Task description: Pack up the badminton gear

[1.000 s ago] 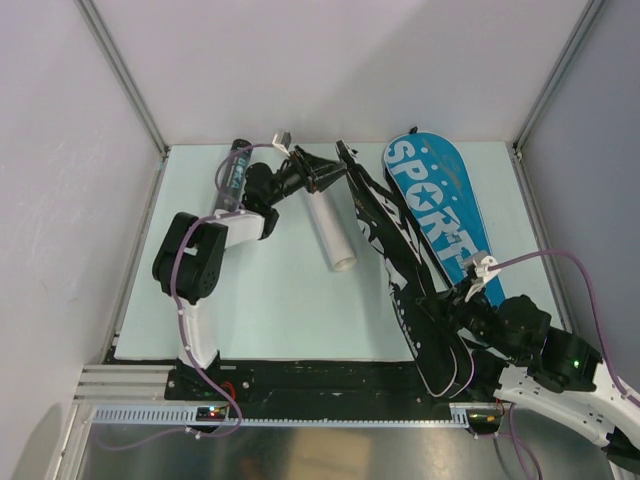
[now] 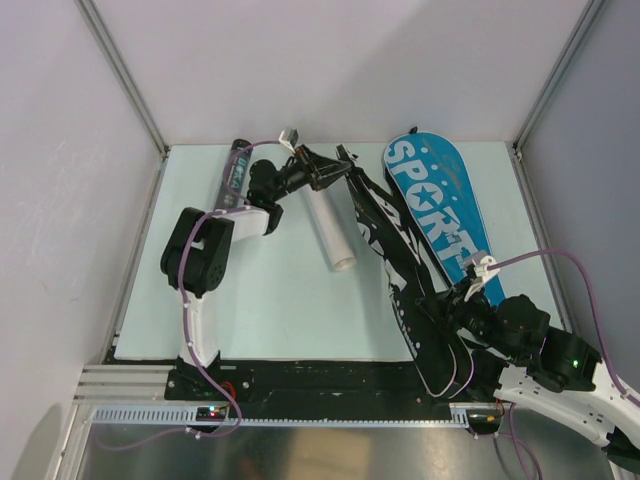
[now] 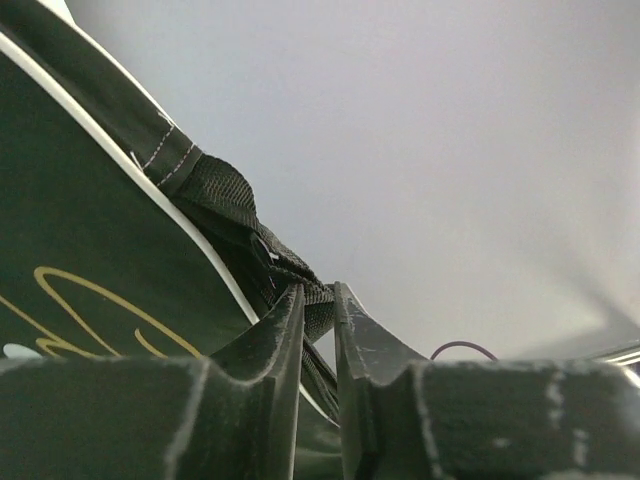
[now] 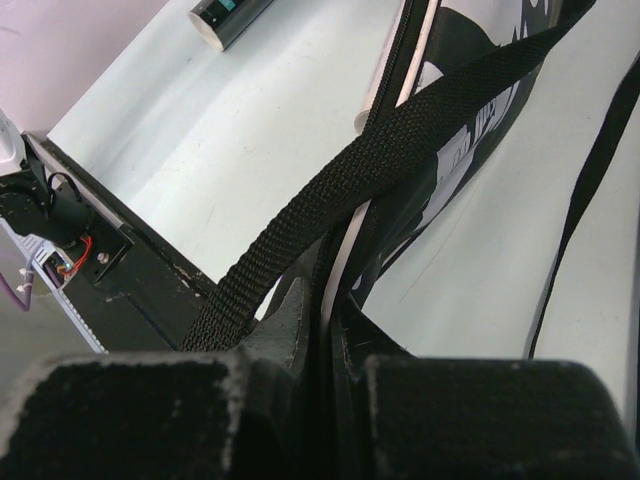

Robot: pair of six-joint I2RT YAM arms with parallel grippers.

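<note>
A long black badminton bag [image 2: 384, 225] with white lettering hangs slantwise over the table. My right gripper [image 2: 436, 306] is shut on its edge low down, where the pale piping and black zip [image 4: 345, 240] run between the fingers. At the bag's upper end is my left gripper, its fingers parted by a narrow gap. A black webbing loop [image 3: 222, 190] at the bag's corner reaches down between and behind those fingertips; whether they grip it does not show. A blue bag [image 2: 437, 200] marked SPORT lies flat at the right.
A white shuttlecock tube [image 2: 330, 230] lies mid-table, and a dark-labelled tube [image 2: 234, 178] is at the back left beside the left arm. The front left of the white table [image 2: 290, 310] is clear. Walls close in the sides and back.
The left arm has shifted slightly to the right, its gripper inching further over the bag's upper end. The right arm and the lower part of the bag have stayed still.
</note>
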